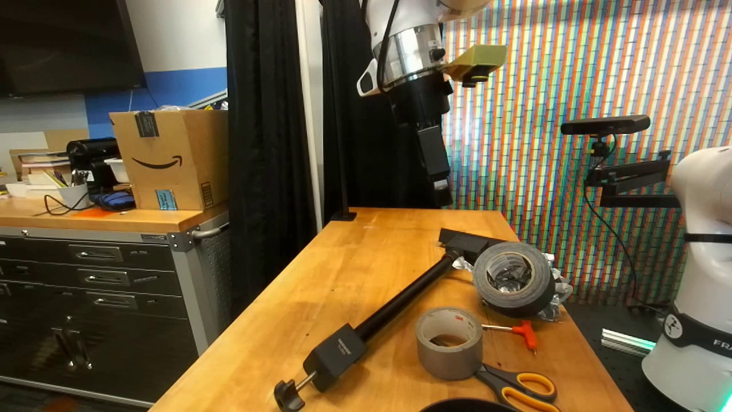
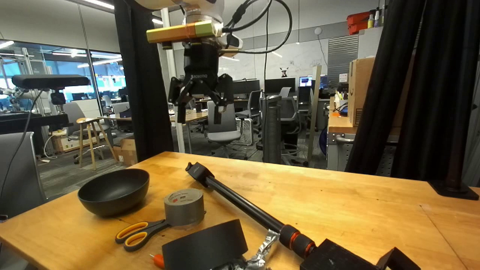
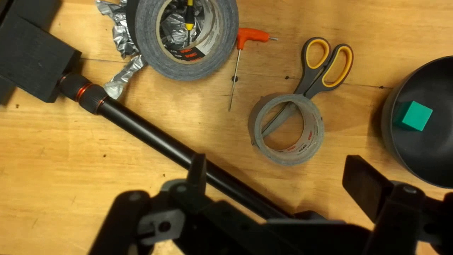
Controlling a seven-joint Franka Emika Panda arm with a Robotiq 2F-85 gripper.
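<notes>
My gripper (image 2: 199, 117) hangs high above the table, its fingers (image 2: 181, 112) spread wide with nothing between them. In the wrist view a black telescoping pole (image 3: 146, 129) with a clamp passes under the fingers. A grey tape roll (image 3: 312, 140) lies over the blades of orange-and-grey scissors (image 3: 325, 70). The larger dark tape roll (image 3: 229, 38) rests on crumpled foil (image 3: 123, 38), with a yellow-and-black tool inside its ring. Beside it is an orange-handled hex key (image 3: 250, 34). At the right, a black bowl (image 3: 433, 157) holds a green cube (image 3: 416, 115).
The wooden table (image 2: 360, 198) is bare along the side by the black curtain (image 2: 418, 112). In exterior view 1, a camera on an arm (image 1: 604, 126) and a white robot base (image 1: 693, 343) stand off the table's right side.
</notes>
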